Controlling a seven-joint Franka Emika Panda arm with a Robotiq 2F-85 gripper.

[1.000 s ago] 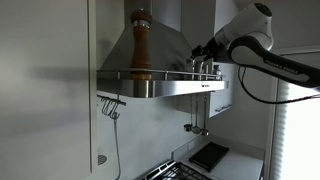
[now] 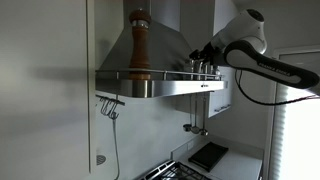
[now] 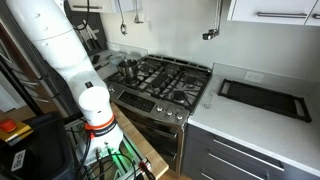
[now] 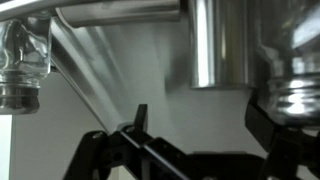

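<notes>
In the wrist view my gripper is open, its dark fingers [image 4: 138, 122] spread wide. Just past the fingertips, a shiny metal cylinder [image 4: 220, 45] stands in line with the gap. A clear glass jar [image 4: 288, 45] with a metal part is close to the right finger, and a glass shaker [image 4: 24, 60] with a metal cap shows at the far left. From outside, my gripper [image 2: 208, 54] is up beside several small containers [image 2: 201, 68] on the range hood's shelf; its fingertips are too small to make out there.
A rail edges the steel hood [image 2: 165, 88], and a tall wooden pepper mill [image 2: 139, 45] stands at its near end. Utensils [image 2: 187, 127] hang beneath. Lower down are the gas stove [image 3: 160, 82], a pot [image 3: 128, 68] and a black tray [image 3: 264, 100] on the counter.
The arm has come slightly down and to the left in exterior view 1, bringing the gripper closer to the containers. The hood and pepper mill look unchanged.
</notes>
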